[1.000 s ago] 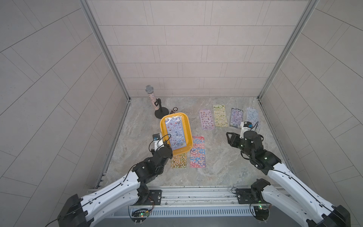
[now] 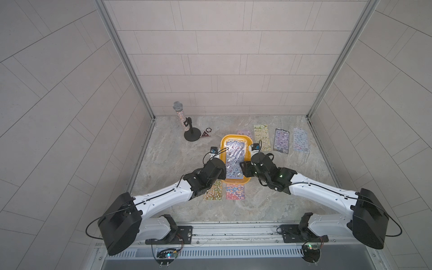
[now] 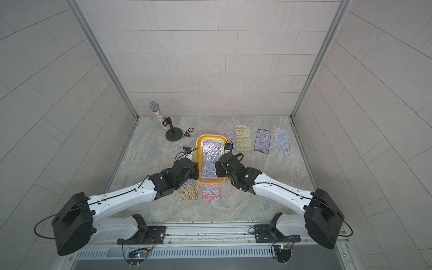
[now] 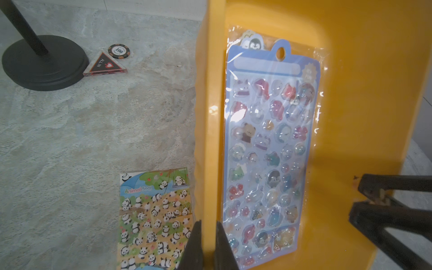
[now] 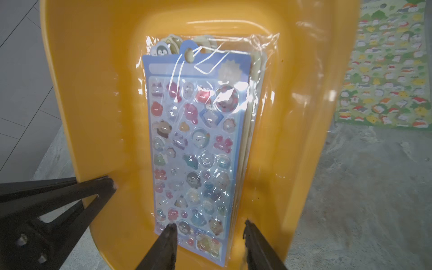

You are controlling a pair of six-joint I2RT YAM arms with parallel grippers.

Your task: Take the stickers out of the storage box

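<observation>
The yellow storage box (image 2: 248, 148) holds a blue sticker sheet (image 5: 193, 157) in clear wrapping, with further sheets beneath it. My left gripper is at the box's left rim; its fingertips are on either side of that rim, and it looks shut on it. On the box's right side, my right gripper stands part open above the near part of the box, with the sticker sheet between and below its fingers, apparently not gripped.
Loose sticker sheets (image 2: 261, 137) lie at the back right and below the box (image 2: 235, 192). A microphone on a stand (image 2: 192, 134), a chip and a triangle (image 4: 104, 65) are at the back left.
The box has shifted to the right and straightened, with my left gripper at it. My right gripper has swung left from the table's right side to the box.
</observation>
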